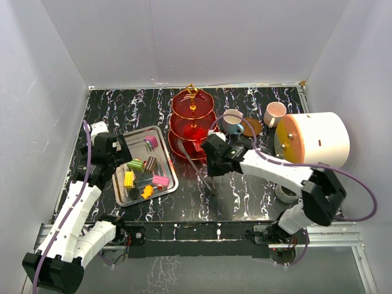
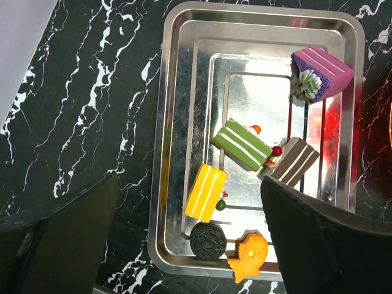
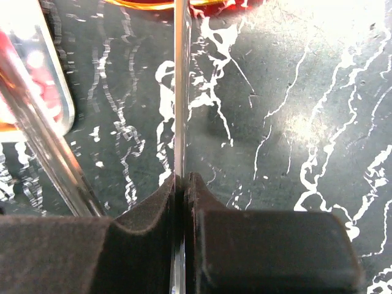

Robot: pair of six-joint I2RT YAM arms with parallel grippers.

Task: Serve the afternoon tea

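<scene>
A red, gold-rimmed tiered stand (image 1: 192, 125) stands at the back middle. Long metal tongs (image 1: 195, 166) slant from its lower tier toward the front. My right gripper is shut on one arm of these tongs, while their other arm shows apart at the left of the right wrist view. On the metal tray (image 2: 160, 141) lie a purple cake (image 2: 327, 72), green cake (image 2: 240, 144), brown cake (image 2: 295, 164), yellow cake (image 2: 206, 191), black cookie (image 2: 208, 241) and orange fish-shaped piece (image 2: 250, 254). Over the tray, my left gripper is open and empty.
Behind the right arm are a blue-and-white cup (image 1: 233, 122) and a brown round piece (image 1: 252, 127). A pink cup (image 1: 275, 113) and a large cream barrel-shaped object (image 1: 321, 138) stand at the right. The front middle counter is bare.
</scene>
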